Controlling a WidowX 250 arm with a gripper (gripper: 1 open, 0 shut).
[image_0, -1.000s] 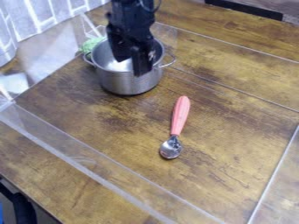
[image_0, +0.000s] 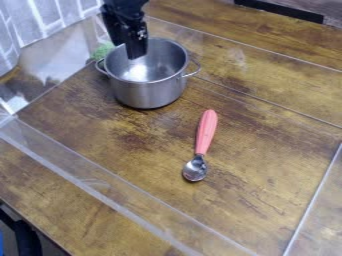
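A steel pot (image_0: 147, 88) with two side handles stands on the wooden table toward the upper left. My black gripper (image_0: 131, 45) hangs at the pot's back-left rim, small and dark, so whether it is open or shut is unclear. A spoon with a pink handle (image_0: 207, 130) and a metal bowl end lies on the table at the centre right, apart from the pot. A small green object (image_0: 102, 50) shows behind the pot, partly hidden.
Clear plastic walls (image_0: 54, 60) edge the work area on the left. The wooden table (image_0: 267, 100) is bare on the right and in the foreground.
My gripper has moved up and back, away from over the middle of the pot to its back-left rim. The pot and spoon have not visibly moved.
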